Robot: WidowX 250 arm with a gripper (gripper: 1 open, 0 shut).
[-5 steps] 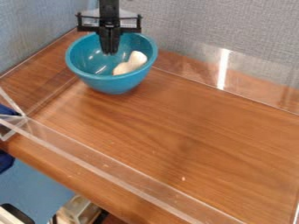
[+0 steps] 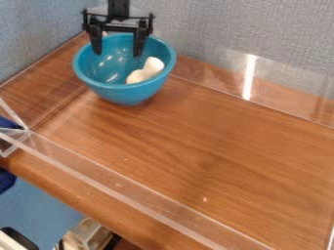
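Note:
A teal bowl [image 2: 120,92] sits at the back left of the wooden table. Inside it, toward the right side, rests a pale cream rounded object [image 2: 146,70]. My black gripper [image 2: 117,45] is over the back part of the bowl, its fingers pointing down and spread open, with nothing seen between them.
The table [image 2: 209,146] is clear to the right and front of the bowl, within clear low walls and grey surrounding panels. Dark blue items [image 2: 7,125] and some small clutter lie at the left edge and lower left.
My gripper's fingers have spread apart since a second ago. The bowl and pale object look unchanged.

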